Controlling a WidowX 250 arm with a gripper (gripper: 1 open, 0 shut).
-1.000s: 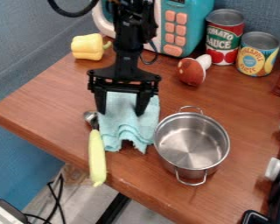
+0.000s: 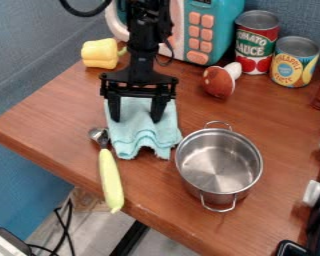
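The black gripper (image 2: 139, 98) hangs pointing down over a light blue folded cloth (image 2: 147, 132), its two fingers spread apart at the cloth's upper part. Left of the cloth lie a metal spoon (image 2: 97, 135) and a yellow corn or banana-like item (image 2: 111, 183). A steel pot (image 2: 219, 164) stands to the right of the cloth. Whether anything is between the fingertips is hard to tell.
On the wooden table (image 2: 49, 132) are a yellow toy bell pepper (image 2: 100, 53), a red-and-white mushroom-like toy (image 2: 219, 82) and two cans (image 2: 295, 61). A toy microwave (image 2: 198, 28) stands behind. Black appliances line the right edge.
The gripper has shifted slightly to the back and a little to the left, along with the cloth.
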